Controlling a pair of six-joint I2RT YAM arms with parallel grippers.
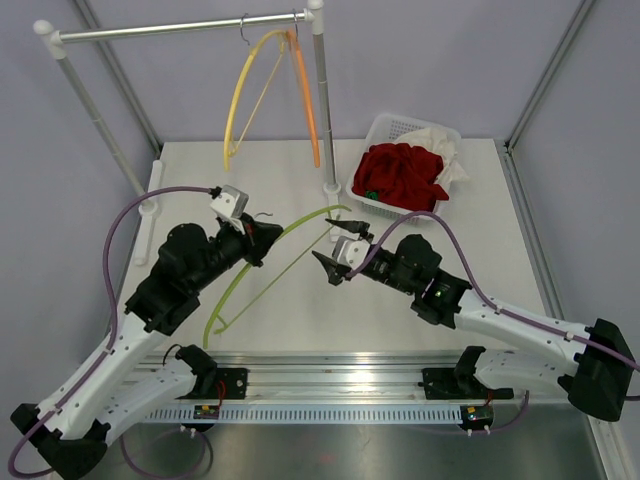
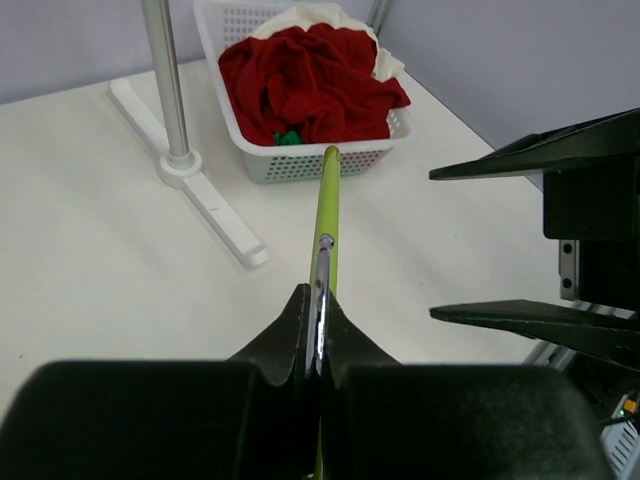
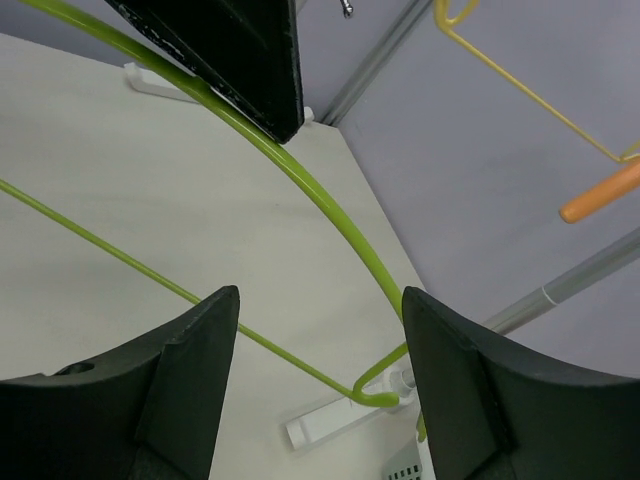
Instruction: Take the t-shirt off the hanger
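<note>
A green hanger (image 1: 233, 285) carries no garment; my left gripper (image 1: 262, 240) is shut on it, with its metal hook (image 2: 322, 270) upright between the fingertips in the left wrist view. My right gripper (image 1: 336, 247) stands open beside the hanger's upper right end, facing left, with the green bar showing beyond its fingers in the right wrist view. A red cloth (image 1: 398, 176) lies bunched with white and green cloth in a white basket (image 1: 393, 207); whether it is a t shirt I cannot tell.
A metal rack (image 1: 180, 26) stands at the back left, holding a yellow hanger (image 1: 238, 89) and an orange hanger (image 1: 305, 96). Its white foot (image 2: 225, 217) is near the basket. The front right floor is clear apart from the arms.
</note>
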